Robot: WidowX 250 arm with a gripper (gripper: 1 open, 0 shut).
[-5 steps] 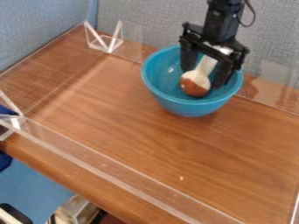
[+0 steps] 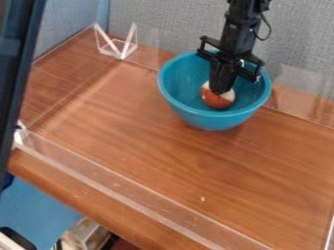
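A cyan bowl (image 2: 189, 108) stands at the back of the wooden table (image 2: 156, 176). Inside it lies a red-and-white round item (image 2: 216, 99), partly hidden under the black gripper (image 2: 228, 77), whose fingers are down in the bowl just above it. The fingers look close together.
A clear plastic corner piece sits at the back left. Clear plastic walls edge the table. The front and middle of the table are clear. A dark panel runs along the left side of the view.
The gripper has come lower into the bowl, and its fingers appear closer together. It now covers much of the white part of the item. The gripper closed but missed the red-and-white round item, which is still lying in the bowl.
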